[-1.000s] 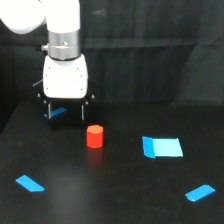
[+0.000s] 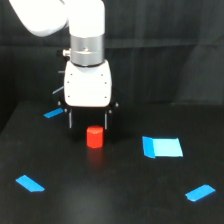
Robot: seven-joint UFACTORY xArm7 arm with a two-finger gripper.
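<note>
A small red block (image 2: 95, 137) sits on the black table, left of the middle. Just over it hangs my white gripper (image 2: 88, 123), pointing down, with its dark fingers spread wide. The block's top appears between the two fingertips across the picture, nearer the right one. Whether the tips reach down around the block or stay above it, I cannot tell. Nothing is held.
A light blue square (image 2: 168, 147) with a darker blue strip (image 2: 148, 147) lies to the right. Blue tape marks lie at the front left (image 2: 29, 183), front right (image 2: 200, 192) and back left (image 2: 54, 112). The table between is clear.
My gripper has moved right and lower in the picture, from left of the red block to over it. It has stayed open, and the block has not moved.
</note>
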